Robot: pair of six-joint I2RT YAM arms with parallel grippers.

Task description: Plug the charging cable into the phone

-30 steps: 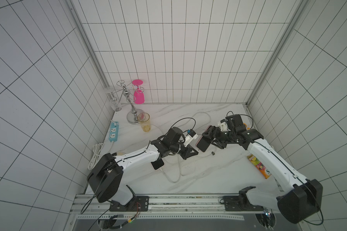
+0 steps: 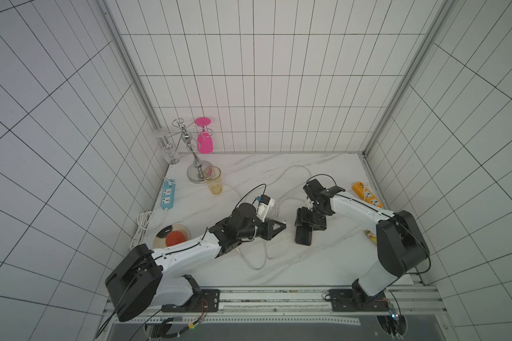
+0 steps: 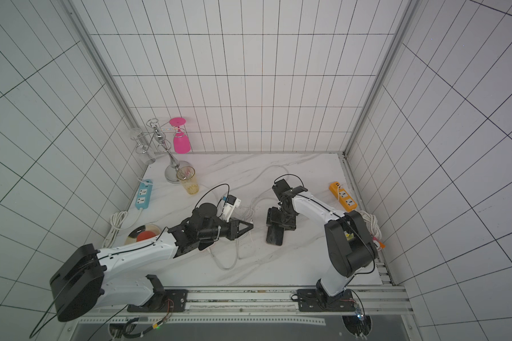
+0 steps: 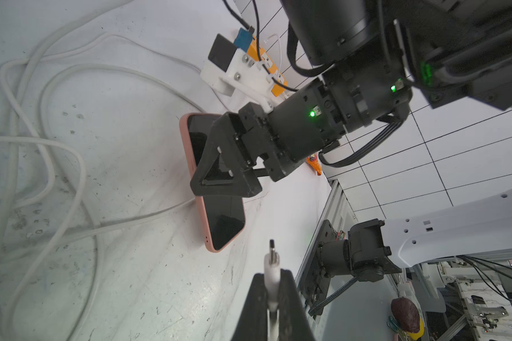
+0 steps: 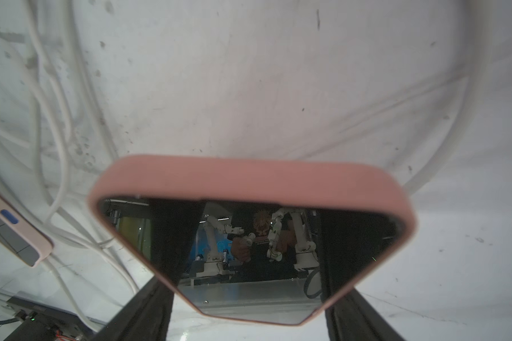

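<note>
Upright in the left wrist view, a white cable connector [image 4: 272, 270] with a metal tip shows, my left gripper shut on it. A black-screened phone [image 4: 224, 218] with a pink case lies to its upper left in that view, the connector apart from it. My right gripper stands with fingers wide, one finger at each long side of the phone, holding it. The phone's pink end [image 5: 256, 176] faces the camera in the right wrist view. From above, my left gripper [image 2: 282, 224] is left of the phone [image 2: 303, 234].
A second pink-edged phone [image 5: 17, 224] lies to the left, near loose white cables [image 5: 45, 102]. A glass [image 2: 213, 180] and a metal rack [image 2: 193, 150] stand at the back left; power strips [image 2: 367, 194] sit along the sides. The front right of the table is fairly clear.
My right arm has swung, bringing the phone toward the front of the table and turning it more upright in the top left view. My left gripper has drawn back slightly left.
</note>
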